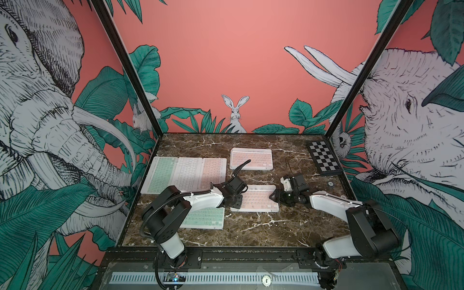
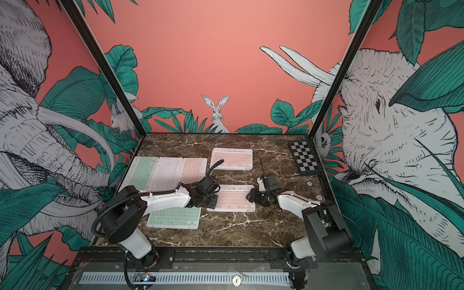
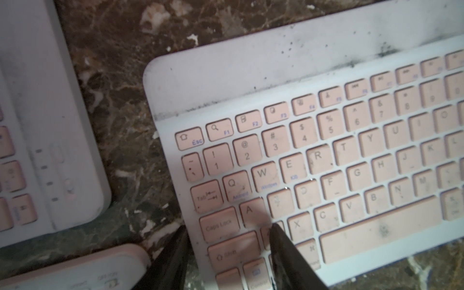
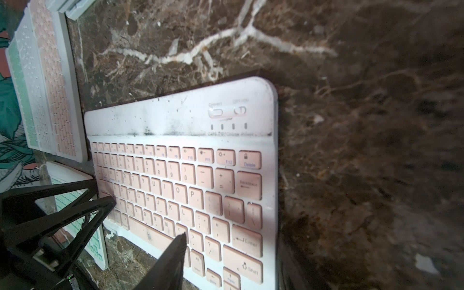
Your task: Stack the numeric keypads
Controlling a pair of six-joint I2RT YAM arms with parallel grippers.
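A pink keyboard (image 1: 256,197) lies flat in the middle, between my grippers. In the left wrist view my left gripper is over its lower left corner, around the Shift keys; whether it grips the edge is hard to tell. My right gripper stands open at the keyboard's right edge, one finger over the keys, the other beside the rim. A second pink keyboard (image 2: 231,158) lies at the back. Green, white and pink keyboards (image 1: 191,174) lie side by side at the left, and a green keyboard (image 1: 202,218) is partly hidden under the left arm.
A black checkered board (image 1: 323,158) and a small round object (image 1: 330,183) lie along the right edge. Bare marble (image 1: 290,227) shows in front of and right of the middle keyboard, and behind it at the back edge.
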